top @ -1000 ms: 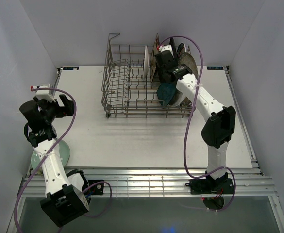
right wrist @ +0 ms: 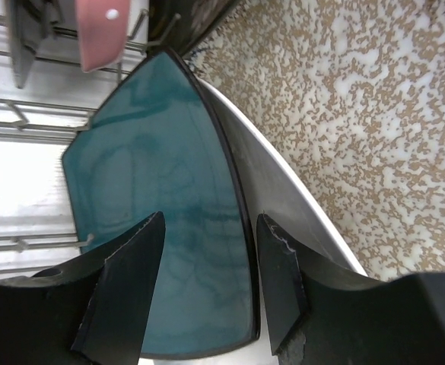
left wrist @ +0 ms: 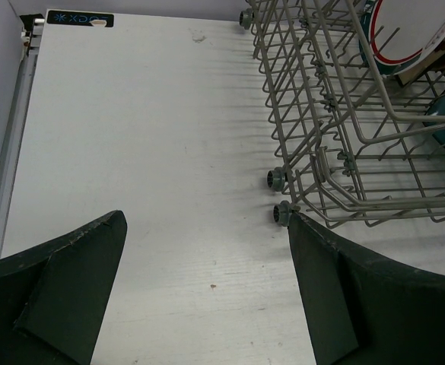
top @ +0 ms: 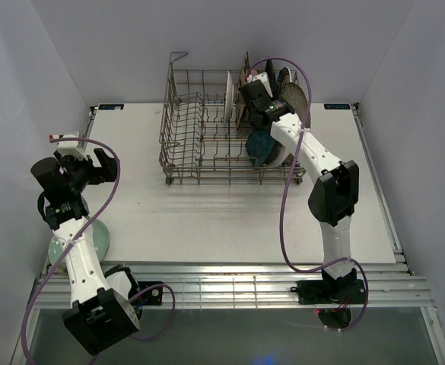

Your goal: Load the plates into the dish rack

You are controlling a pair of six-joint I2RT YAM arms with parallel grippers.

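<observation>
The wire dish rack [top: 184, 163] holds a white plate [top: 229, 97], several other dishes and a teal plate [top: 259, 147] at its right. My right gripper is open at that teal plate [right wrist: 161, 198], its fingers either side of the dark rim; a white dish and a speckled one [right wrist: 359, 114] lie beside it. My left gripper stands open and empty over the counter left of the rack [left wrist: 374, 129]. A pale green plate [top: 99, 242] lies at the front left, partly under the left arm.
The white counter [top: 207, 220] is otherwise clear in front of the rack and to its left. Grey walls bound the space at back and sides, and a metal rail [top: 214, 277] runs along the front.
The right arm has shifted slightly to the left, with its gripper still over the rack's right side. The left arm and the dishes show no visible change.
</observation>
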